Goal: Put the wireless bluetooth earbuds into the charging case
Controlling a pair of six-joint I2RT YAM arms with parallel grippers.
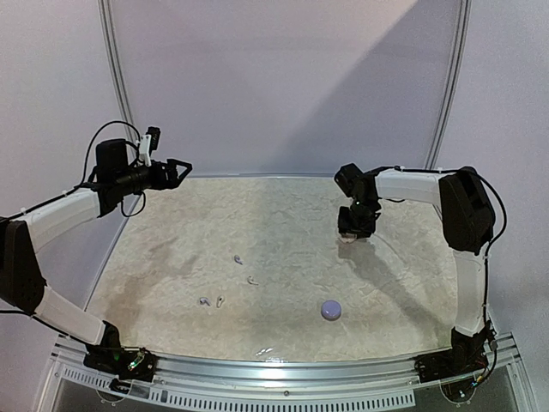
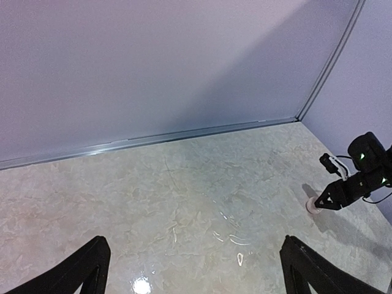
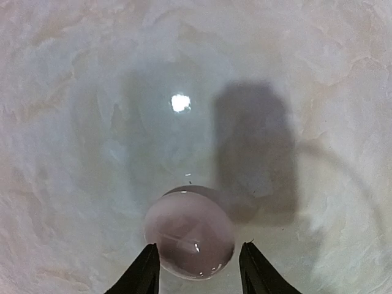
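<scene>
A round pinkish case (image 3: 189,229) lies on the table under my right gripper. Its black fingers (image 3: 144,269) stand on either side of the case's near part, the left one overlapping its edge in the right wrist view and a small gap showing at the right one. From the top, this right gripper (image 1: 358,230) hides most of the case. Far off at the upper left, my left gripper (image 1: 182,172) is held open and empty above the table. Small white earbuds lie loose left of centre.
A second round case, lilac (image 1: 331,310), sits near the front, right of centre. Two more earbuds lie front left, one at the left (image 1: 204,301) and one beside it (image 1: 220,301). The back and middle of the table (image 1: 283,215) are bare.
</scene>
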